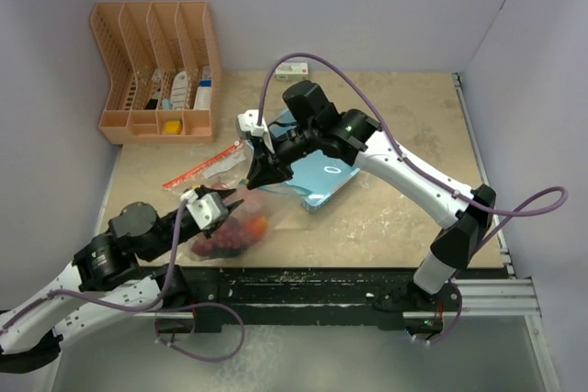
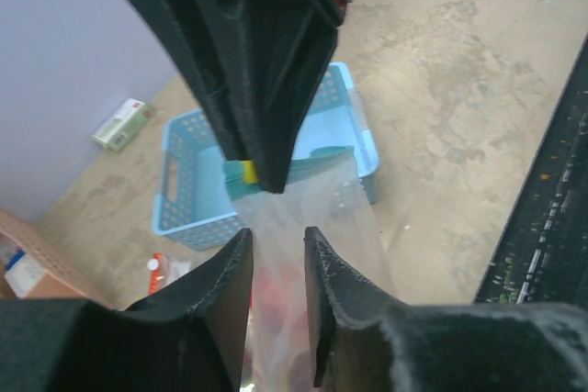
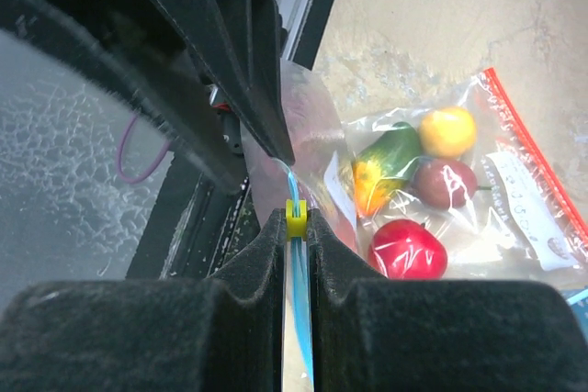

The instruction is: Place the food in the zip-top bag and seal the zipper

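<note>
A clear bag (image 1: 248, 238) with a blue zipper strip hangs above the table's front, round reddish and orange food in the red-zippered bag beside it. My right gripper is shut on the blue zipper strip (image 3: 303, 314), a small yellow piece (image 3: 296, 208) between its fingertips. Close by, my left gripper stands part open, its two fingers apart, the bag's clear film (image 2: 317, 213) showing in the gap; no firm hold shows. One left fingertip (image 3: 280, 149) is near the strip's upper end. Whether the whole zipper is closed cannot be told.
A bag with a red zipper (image 1: 204, 170) lies behind on the table. The blue basket (image 1: 323, 181) stands right of the bags, the wooden rack (image 1: 156, 71) at back left, and a small box (image 1: 292, 71) at the back. The table's right side is clear.
</note>
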